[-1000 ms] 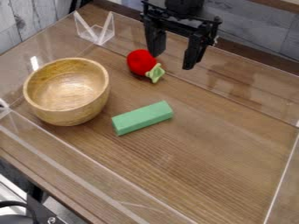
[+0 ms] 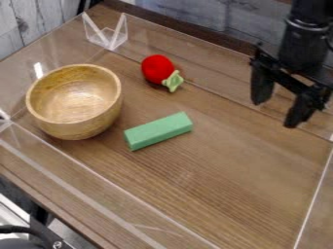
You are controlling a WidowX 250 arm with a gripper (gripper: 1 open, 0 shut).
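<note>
My gripper [image 2: 276, 89] is a dark, blurred shape at the upper right, over the wooden table; whether it is open or shut I cannot tell. A red tomato-like object [image 2: 159, 69] with a green top lies at the upper middle. A green block [image 2: 159, 131] lies at the middle left. A wooden bowl [image 2: 73, 74] sits at the left. All three stand apart from the gripper.
A small white wire-like object [image 2: 107, 34] is near the upper left edge. The wooden table [image 2: 196, 195] is clear across the front. A wall edge runs along the top.
My gripper has moved from the upper middle to the right side of the view. The red object, green block and bowl have not visibly moved.
</note>
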